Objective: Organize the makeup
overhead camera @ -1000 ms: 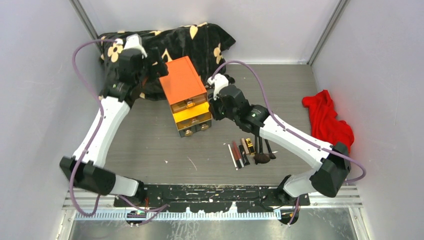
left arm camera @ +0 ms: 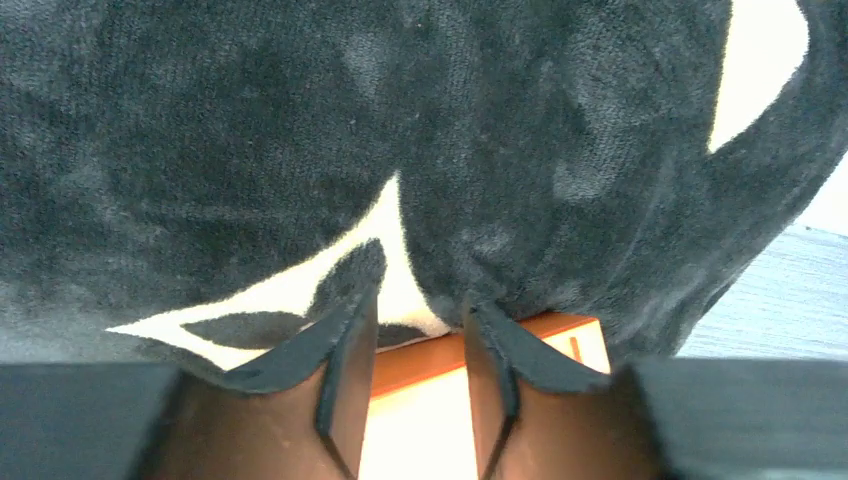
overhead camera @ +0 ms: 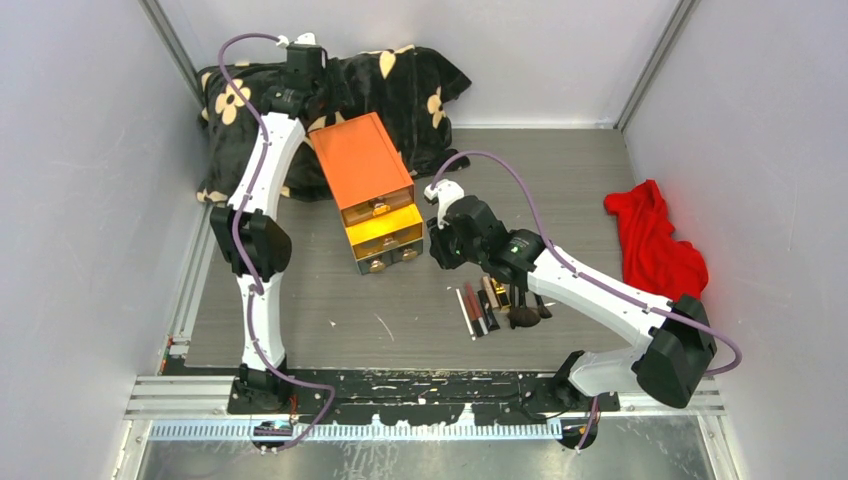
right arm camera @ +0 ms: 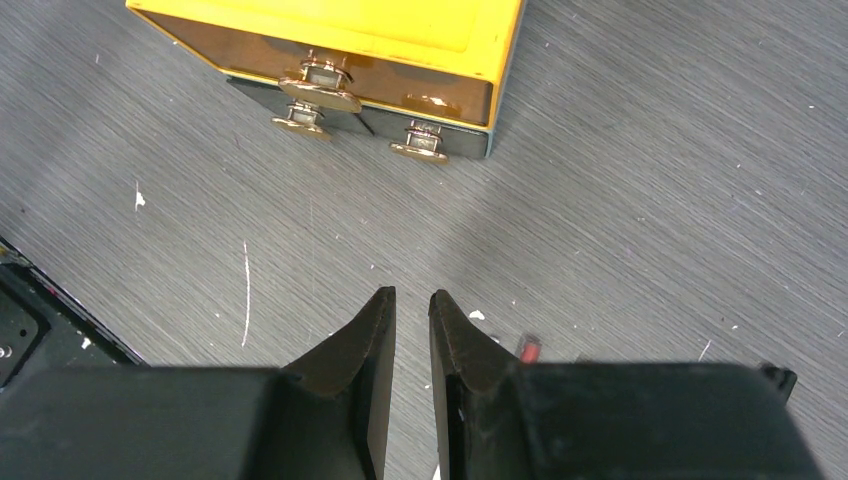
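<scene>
A small cabinet [overhead camera: 360, 160] with an orange top stands before the dark flowered cloth; its yellow drawer [right arm camera: 420, 25] sticks out, with metal knobs below. Makeup items and brushes [overhead camera: 523, 315] lie in a row on the table at front right. My left gripper hangs over the cloth behind the cabinet, part open, nothing visible between its fingers. My right gripper is right of the cabinet, part open with a narrow gap and nothing seen between its fingers, above bare table.
The dark flowered cloth [overhead camera: 410, 90] is heaped along the back left. A red cloth [overhead camera: 650, 240] lies at the right wall. The table is clear at left front and back right.
My left arm has swung back and up, away from the cabinet's left side to over the rear cloth. My right arm has moved slightly toward the front.
</scene>
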